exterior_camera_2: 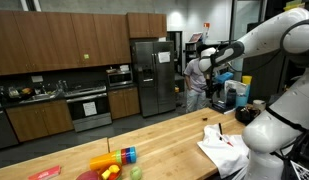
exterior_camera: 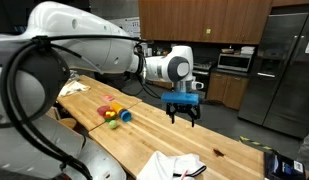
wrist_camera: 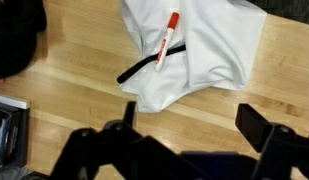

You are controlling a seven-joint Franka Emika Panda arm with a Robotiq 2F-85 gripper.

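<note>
My gripper (exterior_camera: 182, 113) hangs in the air above the wooden table, pointing down, its fingers wide apart and empty. In the wrist view its dark fingers (wrist_camera: 256, 126) stand at either side of the lower edge, with bare wood between. A white cloth (wrist_camera: 209, 45) lies crumpled on the table, beyond the fingers. On it rests a red and white marker (wrist_camera: 167, 40), and a black strip-like object (wrist_camera: 144, 66) crosses near the marker's lower end. Exterior view 1 shows the cloth (exterior_camera: 166, 165) at the near edge of the frame, below and nearer than the gripper.
Colourful toys, among them an orange and blue cylinder (exterior_camera_2: 114, 158), lie at the table's other end. A dark box-like object (wrist_camera: 9, 135) and black fabric (wrist_camera: 16, 35) are at the left in the wrist view. Bare tabletop (exterior_camera: 154, 130) lies under the gripper.
</note>
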